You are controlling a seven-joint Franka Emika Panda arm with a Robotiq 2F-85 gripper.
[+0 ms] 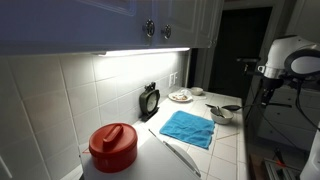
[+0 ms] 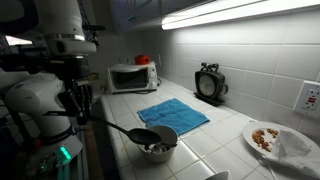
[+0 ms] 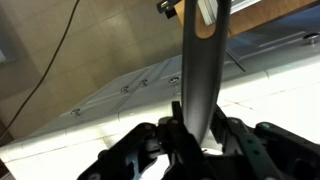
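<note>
A long black utensil (image 2: 143,135) with a broad rounded end reaches from the arm to the white bowl (image 2: 158,149) on the counter. Its broad end lies over the bowl's near rim; whether it touches cannot be told. My gripper is shut on the utensil's handle, which runs upward through the wrist view. In the first exterior view, the dark utensil (image 1: 232,107) and the bowl (image 1: 222,117) are at the counter's far end, with the arm at the right edge. Something is in the bowl, too small to name.
Beyond the bowl lies a blue towel (image 2: 172,114) on the white counter. A plate of food (image 2: 266,137), a black stand-like object (image 2: 210,84) and a toaster oven (image 2: 133,79) stand around it. A red pot (image 1: 113,147) is far from the arm.
</note>
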